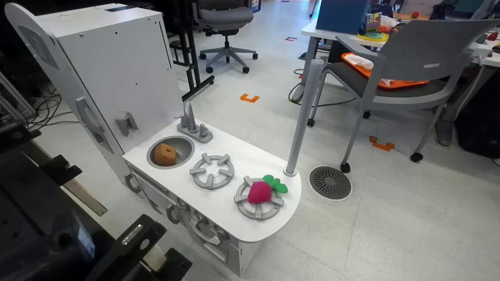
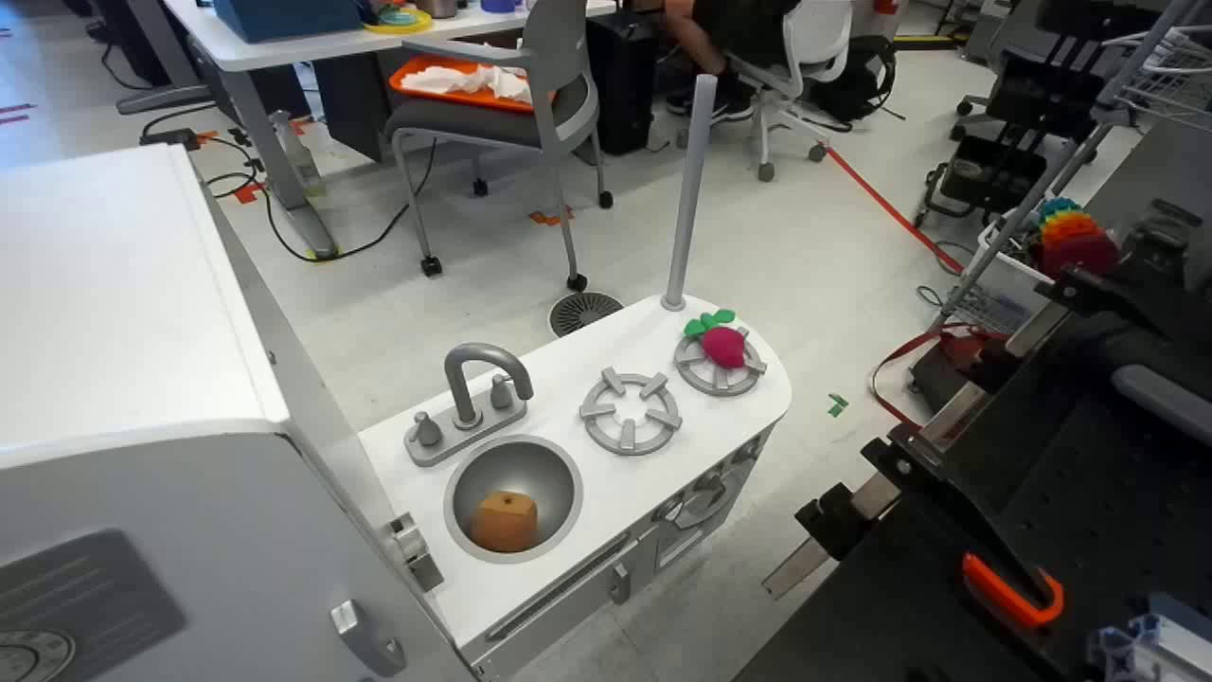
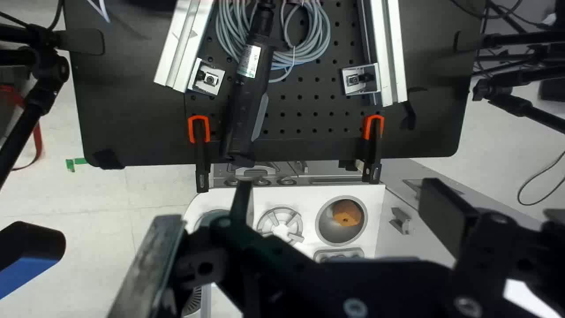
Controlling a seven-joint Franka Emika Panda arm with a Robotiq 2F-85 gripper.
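Observation:
A magenta toy vegetable with green leaves [image 1: 259, 192] rests on the right-hand burner [image 1: 256, 213] in exterior view 1. Exterior view 2 shows the same magenta vegetable [image 2: 723, 347] on the burner nearest the post. An orange-brown blocky toy [image 1: 165, 155] lies inside the grey sink bowl [image 2: 551, 472]. From the wrist view, my gripper is held high over the play kitchen, fingers spread wide and nothing between them. The brown toy [image 3: 347, 212] shows there in the sink, while the magenta vegetable is hidden behind the gripper's body. Neither exterior view shows the gripper.
A faucet [image 2: 460, 388] stands behind the sink and a grey post [image 2: 690, 193] rises from the counter's back edge. The middle burner [image 1: 211, 172] is empty. A tall white fridge [image 1: 108, 61] flanks the sink. Orange clamps [image 3: 199, 127] grip the black table's edge.

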